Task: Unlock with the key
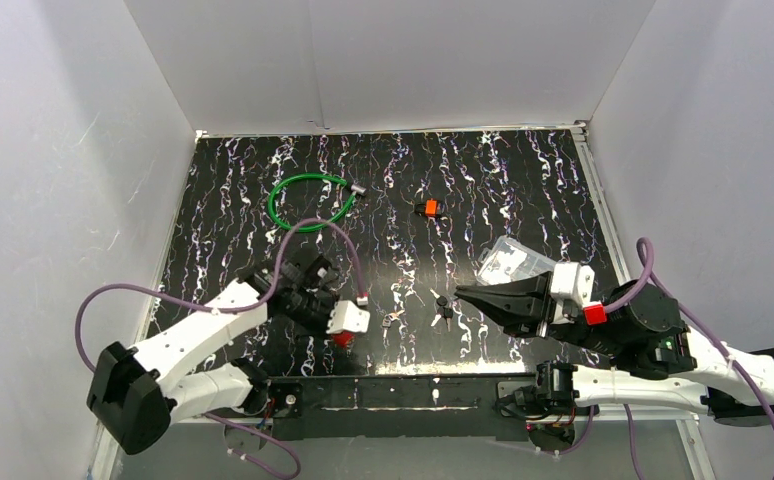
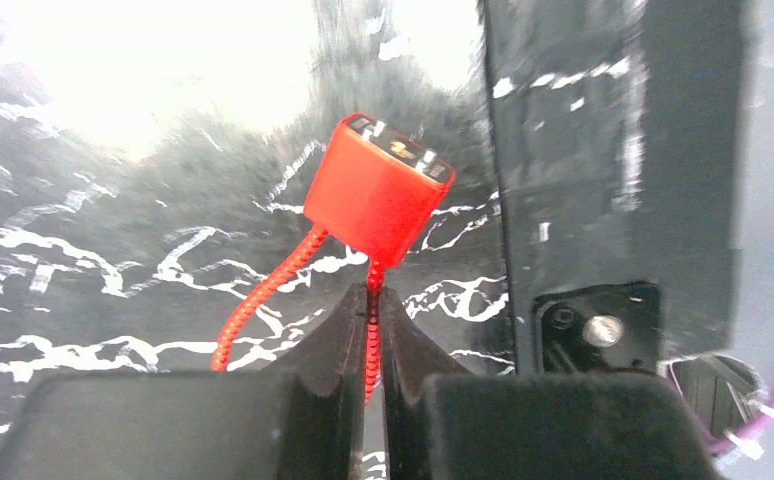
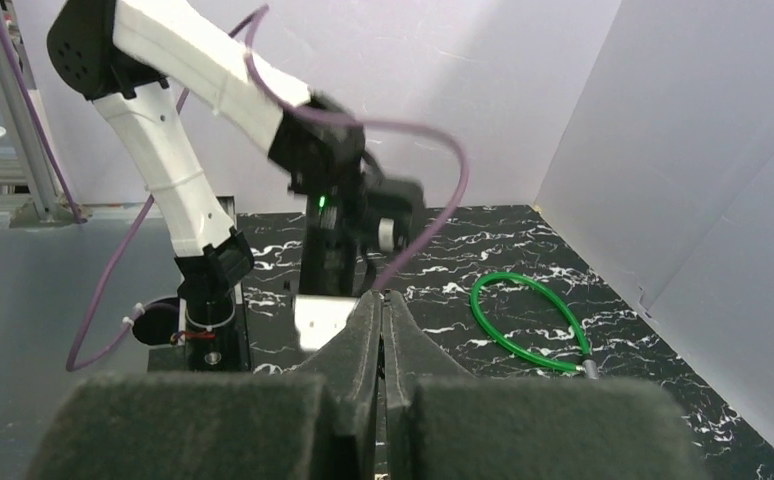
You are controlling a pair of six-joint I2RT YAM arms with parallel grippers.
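Observation:
A red lock [image 2: 378, 190] with a braided red cable [image 2: 275, 285] hangs by that cable from my left gripper above the marbled table in the left wrist view, metal pins along its dark end face. My left gripper points at it with tips together. A strand of cable shows along the gap between its fingers; it is pinched. From above, the lock [image 1: 343, 339] is partly covered by the left arm. My right gripper [image 1: 459, 292] is shut and empty over the right half, above the level of a bunch of dark keys [image 1: 443, 308].
A green cable lock [image 1: 308, 178] forms a loop at the back left. An orange and black lock [image 1: 429, 208] lies at the back centre. The clear container [image 1: 513, 262] is beside the right arm. Small keys [image 1: 393, 318] lie near the front middle.

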